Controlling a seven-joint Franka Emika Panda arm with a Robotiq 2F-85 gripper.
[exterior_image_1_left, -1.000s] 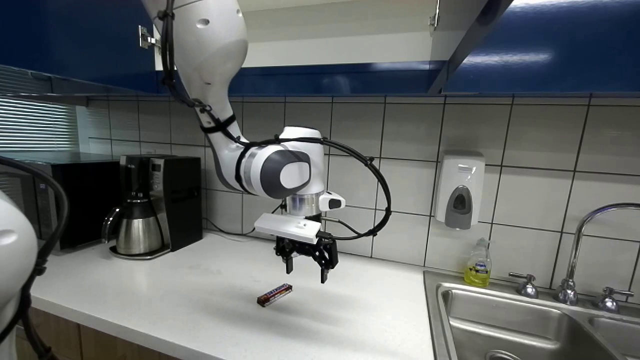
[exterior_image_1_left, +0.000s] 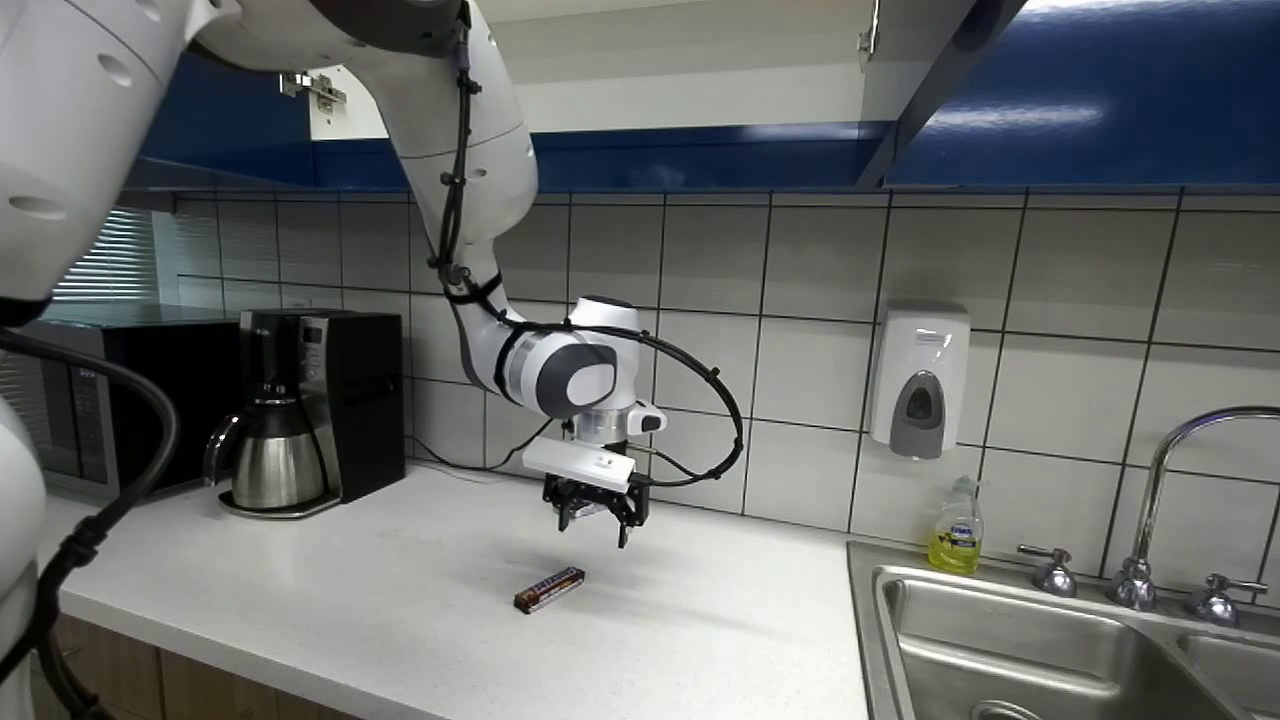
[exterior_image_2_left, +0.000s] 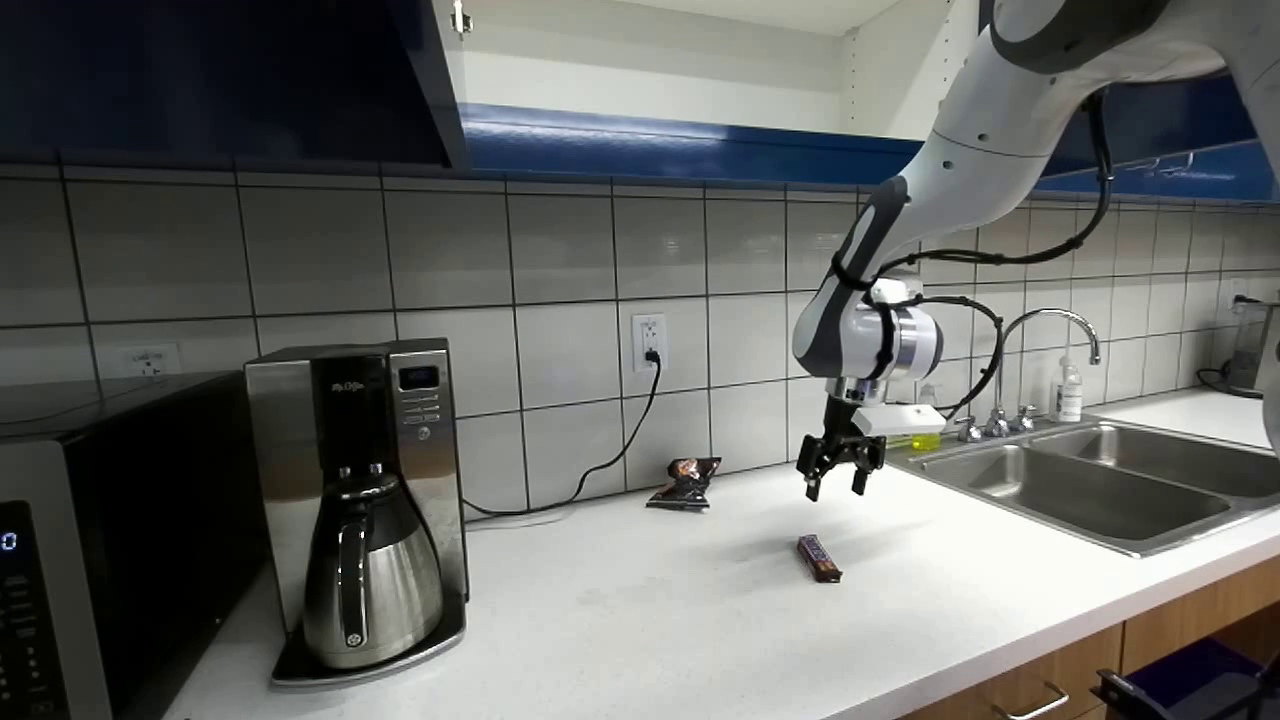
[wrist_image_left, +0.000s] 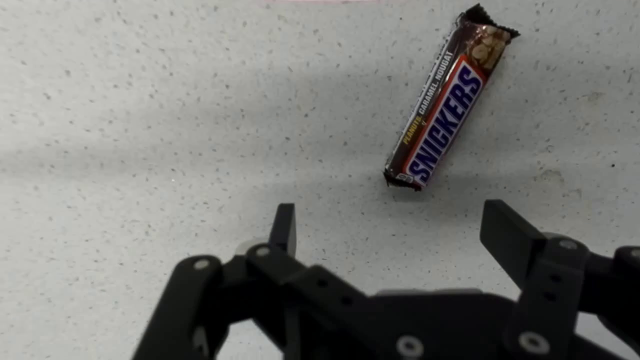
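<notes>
A Snickers bar (exterior_image_1_left: 549, 589) in a brown wrapper lies flat on the white counter, seen also in the second exterior view (exterior_image_2_left: 819, 559). My gripper (exterior_image_1_left: 593, 528) hangs above the counter, behind and to the right of the bar in the first exterior view. Its fingers stand wide open and empty. Looking down from the wrist, the Snickers bar (wrist_image_left: 448, 102) lies at a slant, ahead of the gripper and outside the gap between the fingers. A small dark crinkled packet (exterior_image_2_left: 685, 484) rests near the tiled wall.
On one side stand a coffee maker (exterior_image_1_left: 321, 402) with a steel carafe and a black microwave (exterior_image_2_left: 132, 528). A sink (exterior_image_1_left: 1020, 630) with a faucet and dish soap (exterior_image_1_left: 956, 528) lies opposite. An open blue cabinet (exterior_image_1_left: 696, 162) hangs overhead. Bare counter surrounds the bar.
My gripper has moved back toward the tiled wall and slightly left in the first exterior view, with the upper arm swinging right. The Snickers bar stays where it was.
</notes>
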